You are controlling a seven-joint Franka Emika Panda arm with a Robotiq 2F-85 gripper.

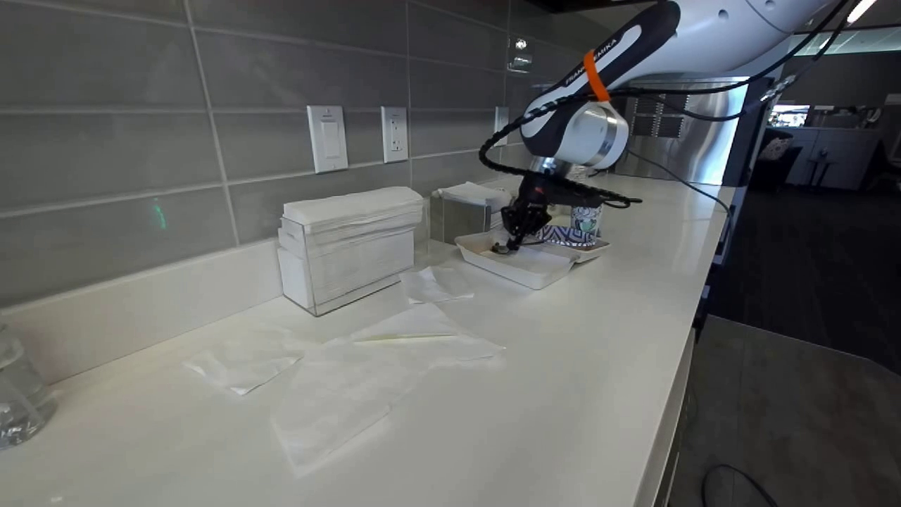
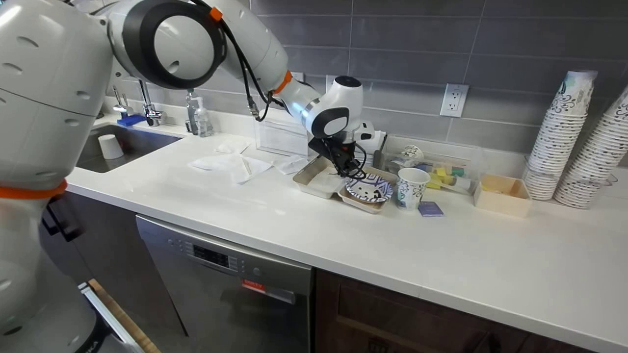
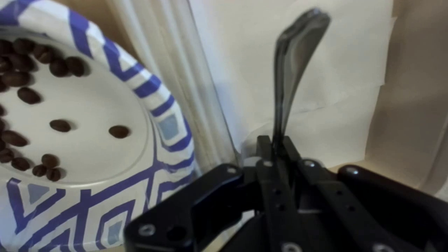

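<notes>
In the wrist view my gripper is shut on a thin metal utensil [image 3: 296,54], perhaps a spoon, seen almost edge-on. The utensil reaches out over the white paper [image 3: 340,50] lining one half of a takeout container [image 1: 524,269]. Beside it, in the container's other half, sits a bowl [image 3: 163,126] with a blue and white pattern. Dark brown beans [image 3: 119,131] lie scattered on the bowl's bottom. From outside, the gripper [image 2: 344,167] hangs low over the paper-lined half. Whether the utensil touches the paper or carries anything cannot be told.
A patterned paper cup [image 2: 410,189] stands right of the container, near a small purple packet [image 2: 431,209]. Behind are a clear bin [image 2: 432,159] and a napkin holder [image 1: 355,245]. Loose napkins [image 1: 380,372] lie left of the container. The counter's front is clear.
</notes>
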